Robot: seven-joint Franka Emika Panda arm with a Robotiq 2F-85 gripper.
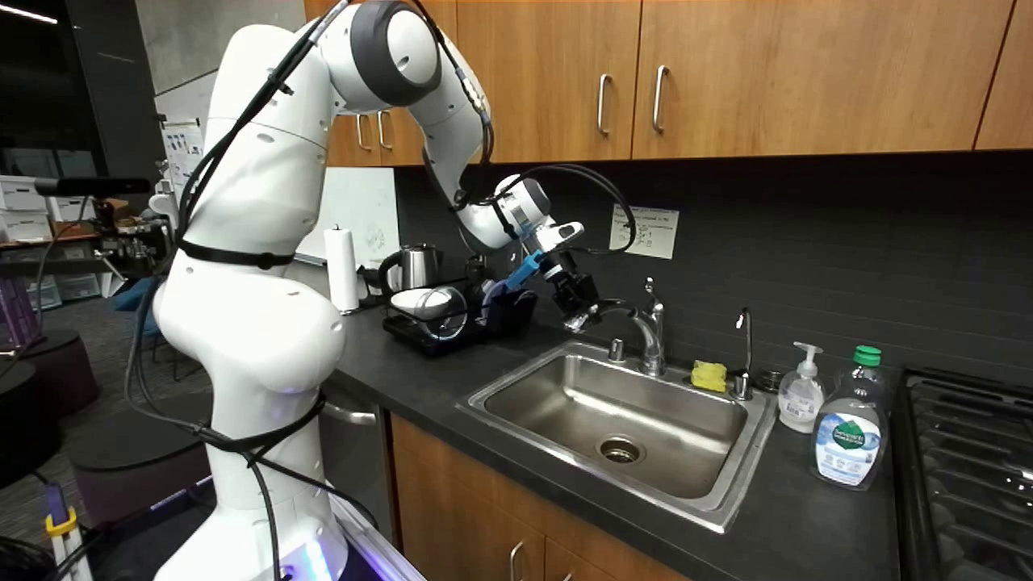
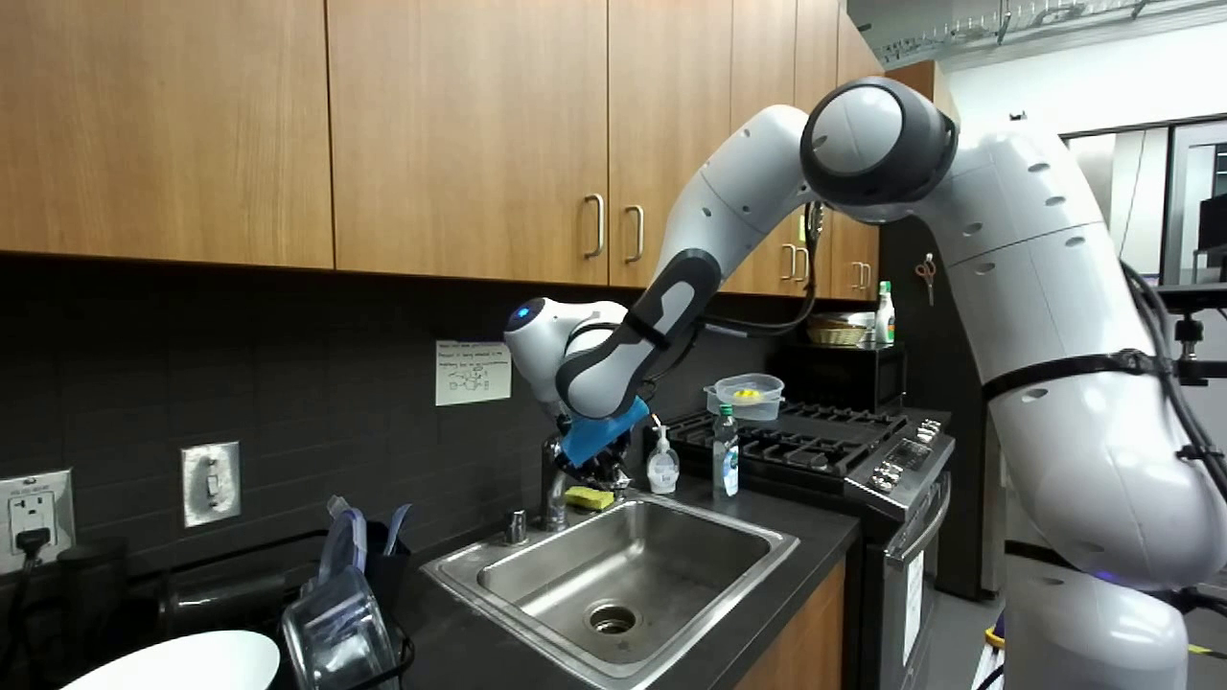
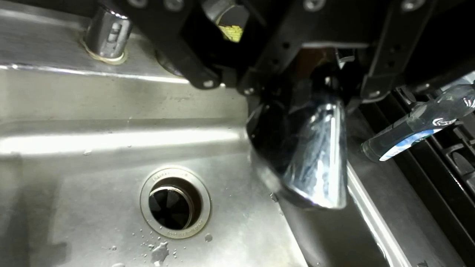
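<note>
My gripper (image 1: 578,292) is at the end of the chrome faucet's spout (image 1: 617,306), over the left back part of the sink (image 1: 542,387). Seen from the wrist, the gripper is shut on the spout head (image 3: 323,164), whose flared end points down past the fingers. The exact contact is dark and partly hidden. In exterior view 2 the arm hides much of the gripper (image 2: 604,466) and the faucet (image 2: 554,485). The basin is empty apart from a few water drops near the drain (image 3: 173,207).
A yellow sponge (image 1: 708,376), a small filter tap (image 1: 743,349), a soap pump (image 1: 801,392) and a dish soap bottle (image 1: 850,436) stand right of the faucet. The dish rack (image 1: 426,334) is on the left and the stove (image 1: 968,465) on the right. Cabinets (image 1: 813,77) hang above.
</note>
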